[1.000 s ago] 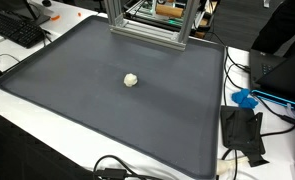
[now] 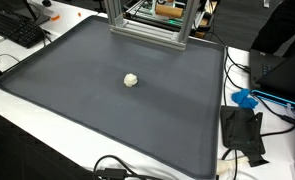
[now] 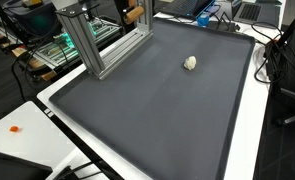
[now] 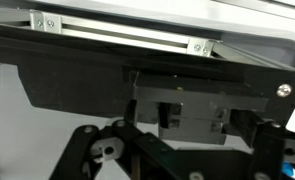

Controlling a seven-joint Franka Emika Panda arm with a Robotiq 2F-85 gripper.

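A small cream-coloured lump (image 2: 131, 80) rests on the dark grey mat (image 2: 77, 80). Seen from the other side, the same lump (image 3: 190, 62) lies toward the mat's far right part. In the wrist view my gripper has its black fingers apart, in front of a dark panel (image 4: 77, 85) with a pale metal rail (image 4: 127, 33) along it. I make out nothing held between the fingers. The lump does not show in the wrist view, and neither exterior view shows the gripper clearly.
A metal frame (image 2: 147, 37) stands at the mat's far edge, with an orange-brown piece (image 2: 169, 11) in it. A keyboard (image 2: 19, 29) lies at the left. Cables, a blue item (image 2: 244, 98) and a black item (image 2: 241, 130) lie to the right. Most of the mat is bare.
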